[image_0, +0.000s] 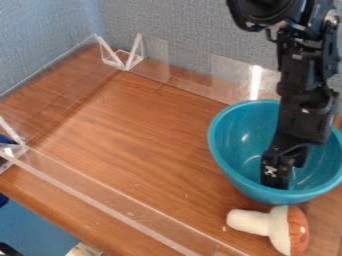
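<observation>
My gripper (279, 172) reaches down inside a teal bowl (235, 156) at the right of the camera view, its tips low in the bowl; their exact spread and anything between them are hard to make out against the dark arm. A toy mushroom (274, 225) with a white stem and orange cap lies on its side on the wooden table (120, 140), in front of the bowl.
Clear panels line the table's edges, held by white brackets (123, 55) at the back left and left side. Grey walls stand behind and to the left. The middle and left of the table are clear.
</observation>
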